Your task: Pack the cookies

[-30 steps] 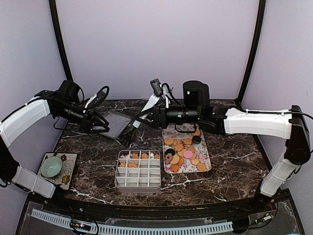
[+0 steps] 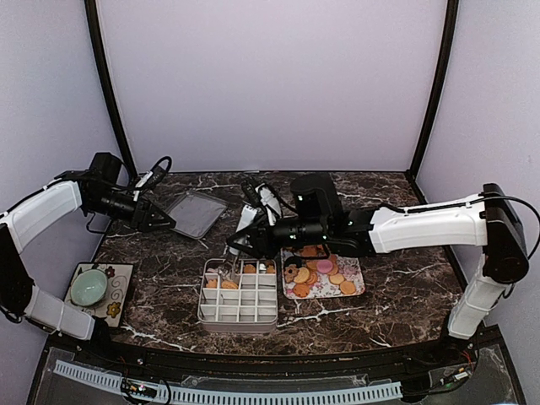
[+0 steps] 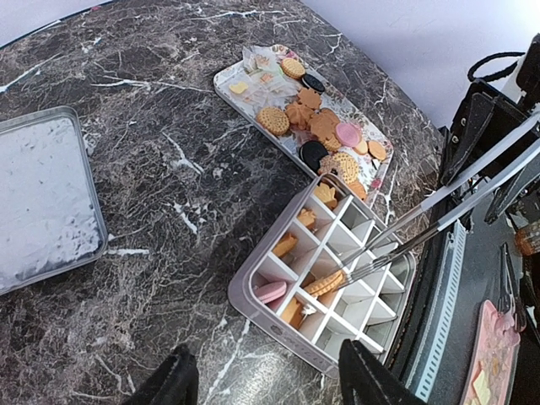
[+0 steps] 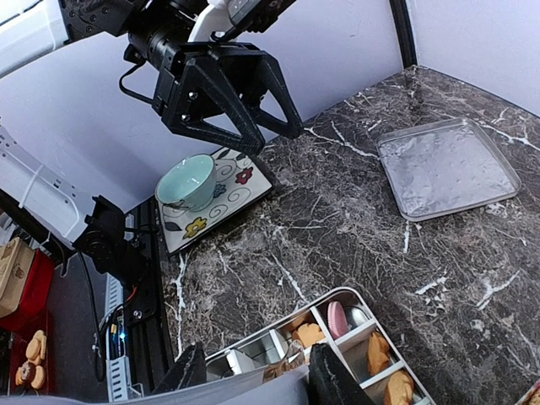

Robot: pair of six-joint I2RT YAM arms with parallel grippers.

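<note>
Tongs (image 3: 468, 175) are gripped by my right gripper, which is partly open around their handle. Their metal tips reach down into the grey divided box (image 2: 238, 326) and meet a round tan cookie (image 3: 324, 283) inside one compartment. Whether the tips still pinch that cookie, I cannot tell. Other compartments hold a pink cookie (image 3: 270, 292) and several tan ones. Off to the left, in the air, my left gripper is open and empty. The floral tray (image 2: 354, 282) of loose cookies lies right of the box, partly covered by the right arm in the top view.
Behind and left of the box lies an empty metal tray (image 2: 196, 214). A pale green bowl (image 2: 89, 287) stands on a flowered tray (image 2: 120, 291) at the left front. Marble tabletop is bare between the bowl and the box.
My right gripper has come down and toward the front with the tongs, from behind the box to over its back rows. The left gripper has drawn slightly left and stays open.
</note>
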